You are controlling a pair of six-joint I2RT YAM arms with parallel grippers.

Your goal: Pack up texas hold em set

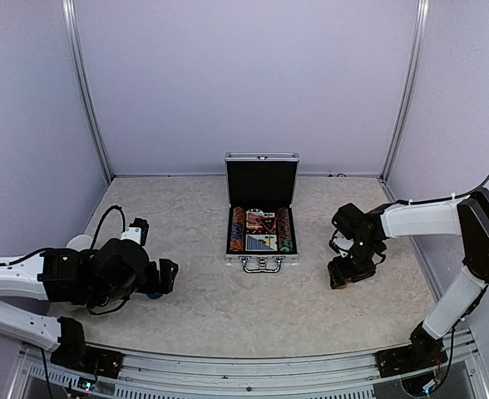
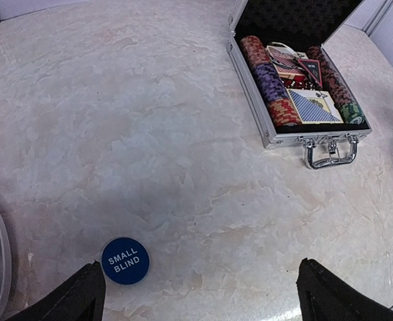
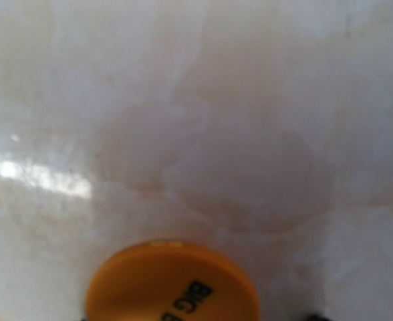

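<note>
An open silver case [image 1: 261, 258] stands at the centre, holding rows of poker chips [image 2: 277, 87], cards [image 2: 310, 105] and other pieces. A blue SMALL BLIND button [image 2: 125, 261] lies beneath my left gripper, which stands open with nothing between its fingers. My right gripper [image 1: 339, 274] is down at the orange BIG BLIND button [image 3: 170, 287], right of the case, partly covering it in the top view. Its fingers barely show in the right wrist view, so its grip cannot be seen.
A round, pale container [image 1: 81, 243] sits at the left, mostly behind the left arm. The back of the table and the space in front of the case are clear.
</note>
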